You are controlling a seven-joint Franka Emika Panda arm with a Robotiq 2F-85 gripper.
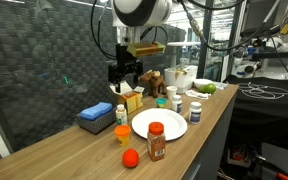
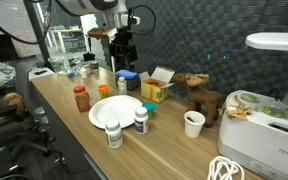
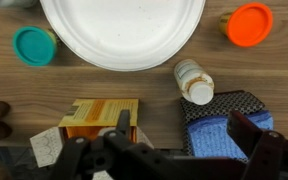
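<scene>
My gripper is open above the back of the table, its two dark fingers wide apart with nothing held. Beneath it in the wrist view, the yellow-orange box [image 3: 106,108] lies by the left finger and the blue folded cloth [image 3: 221,135], on a dark base, by the right. A small white-capped bottle [image 3: 194,82] stands ahead of the gap between them. The white plate [image 1: 156,123] rests mid-table, with an orange cup [image 1: 122,134] beside it. Towards the front are a red-lidded jar [image 1: 156,143] and a red round object [image 1: 130,158].
A teal cup [image 2: 148,108], two white bottles [image 2: 114,133], a white cup [image 2: 194,123] and a brown plush animal [image 2: 202,94] stand around the plate. A dark padded wall [image 1: 44,90] closes off the back. The table's left end [image 1: 44,163] is clear.
</scene>
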